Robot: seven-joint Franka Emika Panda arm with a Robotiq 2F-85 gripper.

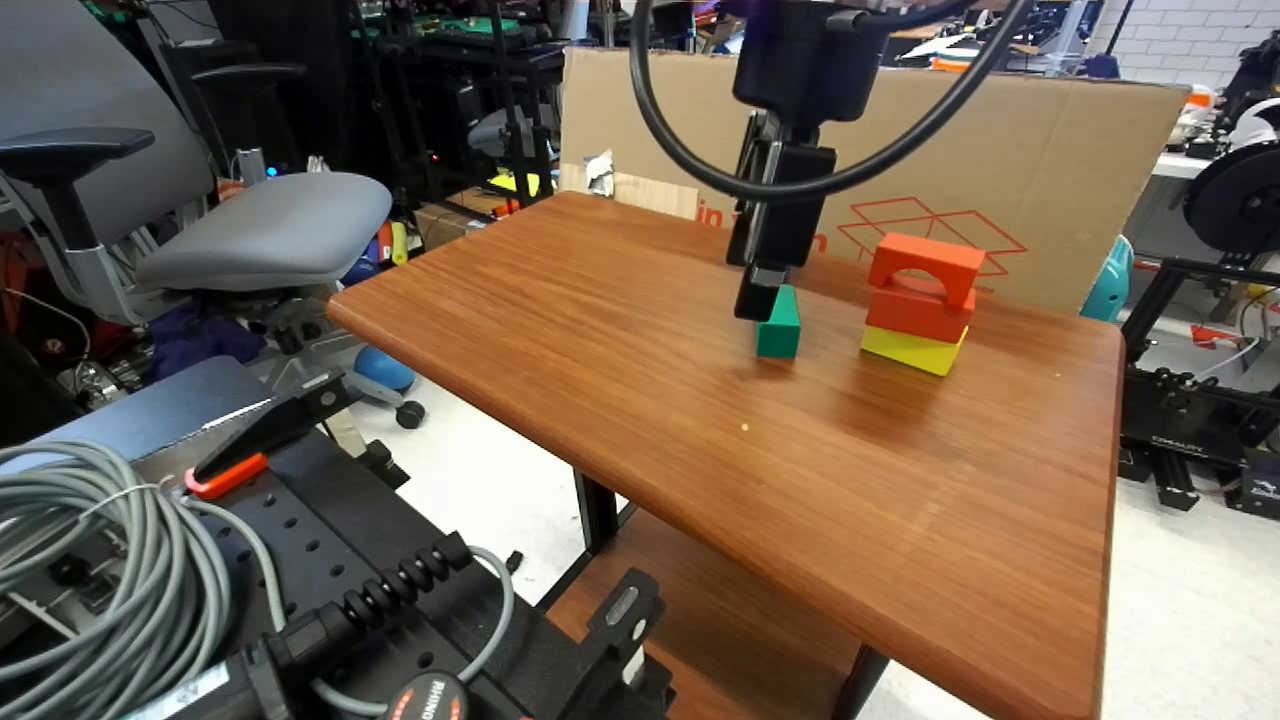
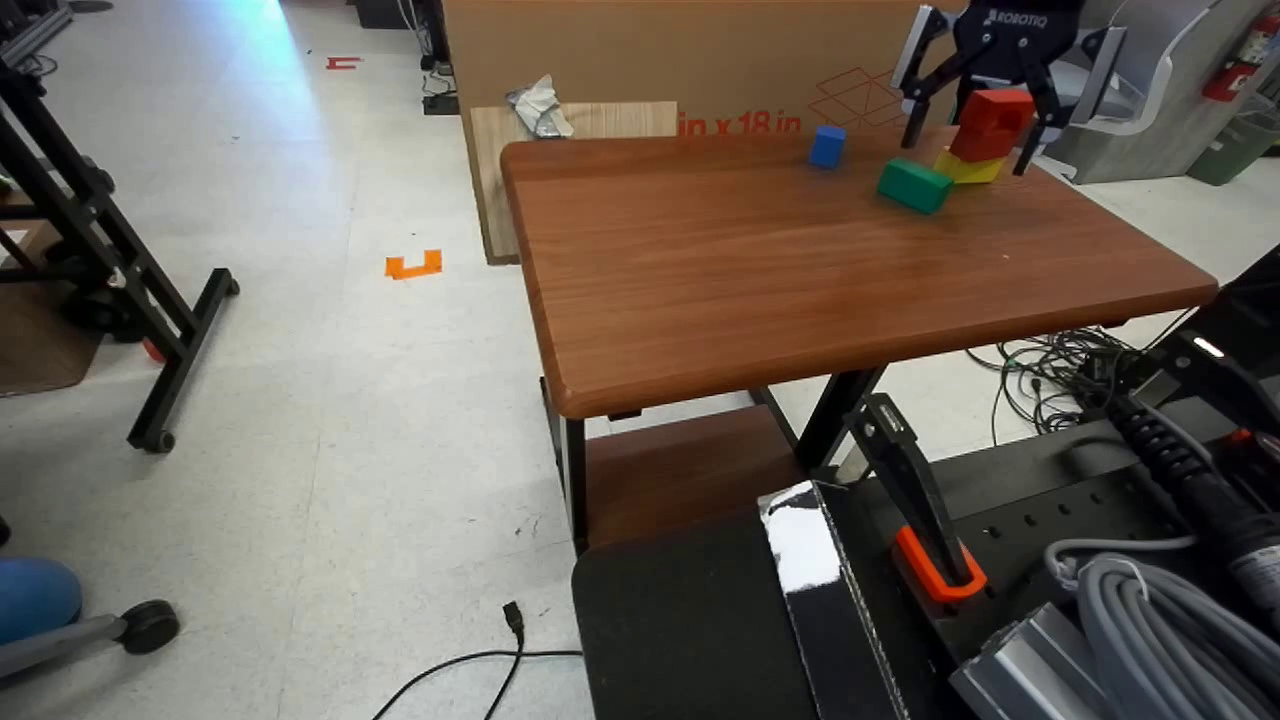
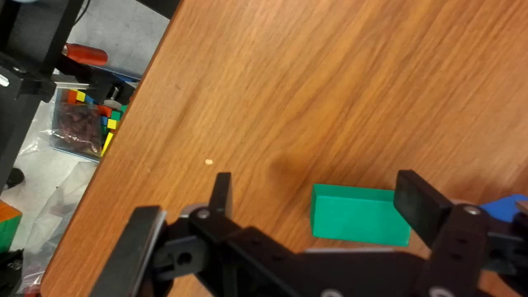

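Observation:
My gripper (image 1: 751,278) hangs above the table, its fingers wide apart and empty. In the wrist view a green block (image 3: 361,218) lies flat below, nearer the right finger (image 3: 420,205), which overlaps its end. A blue block (image 2: 827,146) stands farther back; only a sliver shows in the wrist view, and the gripper hides it in exterior view 1. To the right is a stack: a yellow block (image 1: 912,349) at the bottom, a red block (image 1: 919,308) above it and a red arch (image 1: 926,260) on top. In exterior view 2 the fingers appear in front of or around this stack; depth is unclear there.
An upright cardboard sheet (image 1: 1032,168) borders the table's far side. The wooden tabletop (image 1: 600,300) is bare to the left and front. A black cable (image 1: 672,138) loops beside the arm. A cart with coiled grey cable (image 1: 114,576) stands near the table.

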